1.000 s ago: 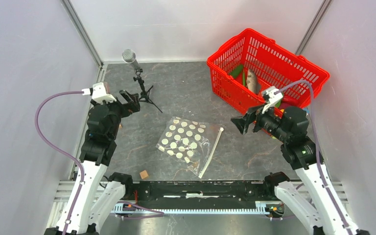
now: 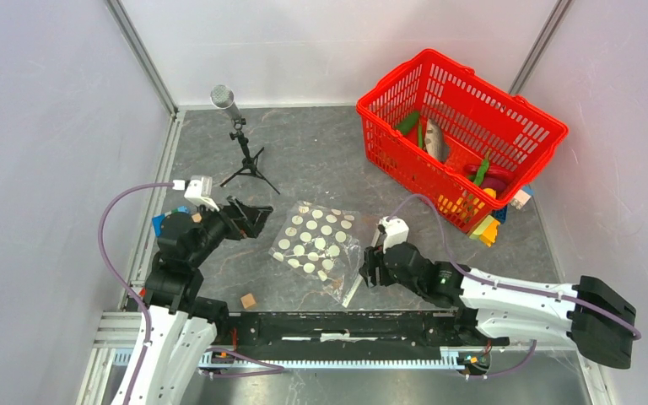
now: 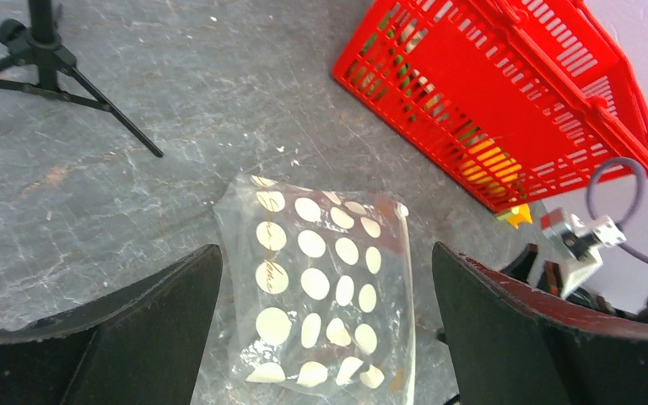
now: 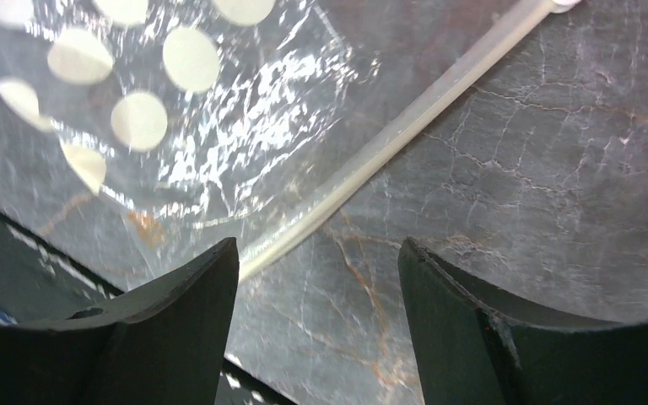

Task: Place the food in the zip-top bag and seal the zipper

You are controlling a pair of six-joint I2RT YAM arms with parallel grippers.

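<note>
A clear zip top bag (image 2: 311,240) with pale round dots lies flat on the grey table. Its white zipper strip (image 4: 371,156) runs slantwise along the right edge, with a small slider (image 4: 565,3) at the far end. Above that strip, my right gripper hangs part open with nothing between its fingers. My left gripper stands open and empty, left of the bag in the top view. Several vegetables, among them a dark green one (image 2: 407,123), lie in the red basket (image 2: 395,164) at the back right, along with a fish-like item (image 2: 434,140).
At the back left a microphone on a tripod (image 2: 245,152) rises from the table. Near the front edge lies a small wooden block (image 2: 248,300). Yellow pieces (image 2: 487,232) sit beside the basket. Bare table surrounds the bag.
My right gripper has swung left and forward from beside the basket to the bag's zipper edge, lowering over it. My left gripper has moved right and slightly forward. The bag lies unmoved.
</note>
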